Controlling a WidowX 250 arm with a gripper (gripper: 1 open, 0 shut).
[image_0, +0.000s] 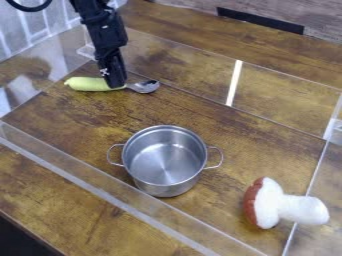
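Note:
My black gripper is at the upper left of the camera view, low over the table and shut on a metal spoon, whose bowl points right. A pale green, elongated object lies at the gripper, just left of the spoon; whether the fingers touch it I cannot tell.
A steel pot with two side handles stands in the lower middle. A white and red toy, perhaps a mushroom, lies at the lower right. The wooden table is clear between them and toward the back right.

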